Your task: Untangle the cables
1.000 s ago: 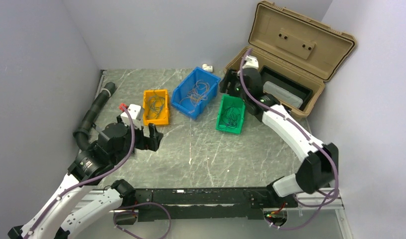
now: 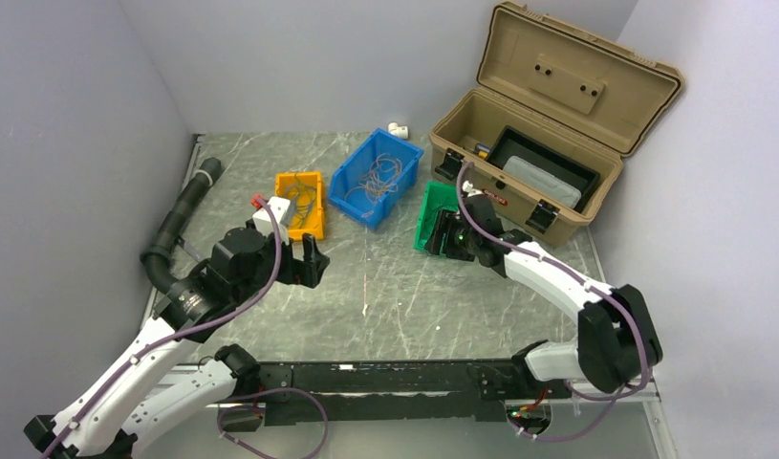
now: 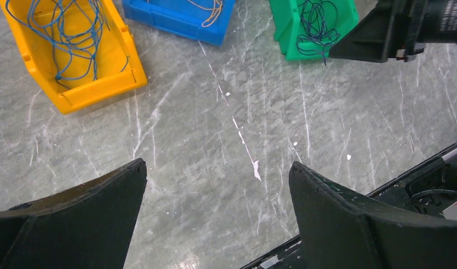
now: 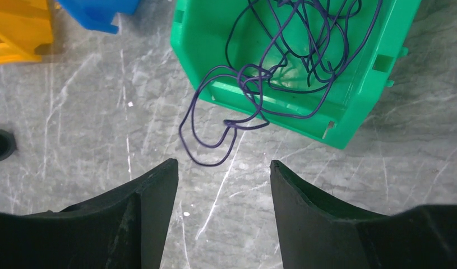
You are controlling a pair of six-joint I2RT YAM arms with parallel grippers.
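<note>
Dark purple cable (image 4: 313, 50) lies tangled in the green bin (image 4: 360, 109), with a few loops hanging over its near wall. My right gripper stands open just in front of those loops, nothing between its fingers. Blue cable (image 3: 80, 39) sits coiled in the yellow bin (image 3: 102, 92), and orange cable (image 2: 380, 177) lies in the blue bin (image 2: 342, 196). My left gripper is open and empty over bare table. In the top view my right arm covers part of the green bin.
A tan toolbox (image 2: 586, 215) with its lid up stands at the back right. A black pipe (image 2: 180, 215) runs along the left table edge. The middle and front of the table (image 2: 404, 306) are clear.
My right gripper has come from behind the green bin toward the front, down over its near edge. The left gripper has shifted a little to the right.
</note>
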